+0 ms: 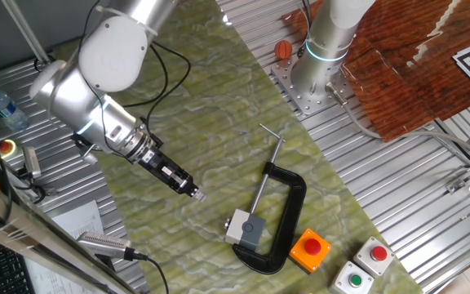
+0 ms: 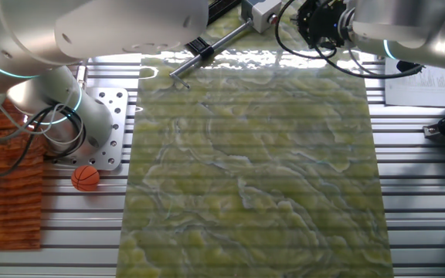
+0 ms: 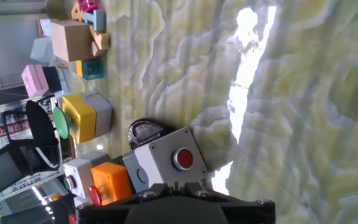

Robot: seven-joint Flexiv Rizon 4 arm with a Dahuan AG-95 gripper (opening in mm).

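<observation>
In exterior view 1 my gripper (image 1: 200, 195) hangs over the green marbled mat, up and left of a grey box (image 1: 246, 229). Its fingertips look closed together in the wrist view, nothing showing between them. The box lies at the lower end of a black C-clamp (image 1: 297, 214), by the clamp's screw. From the wrist camera the box (image 3: 165, 163) shows a red button (image 3: 183, 158) facing my way, just beyond the gripper. Whether the clamp grips the box is unclear. Only the clamp's screw (image 2: 221, 42) and part of its frame show in exterior view 2.
An orange box with a red button (image 1: 310, 250) sits right of the clamp. Two grey button boxes, one red (image 1: 375, 255) and one green (image 1: 353, 279), stand farther right. My own arm's base (image 1: 310, 80) is bolted beside the mat. Much of the mat (image 2: 261, 177) is bare.
</observation>
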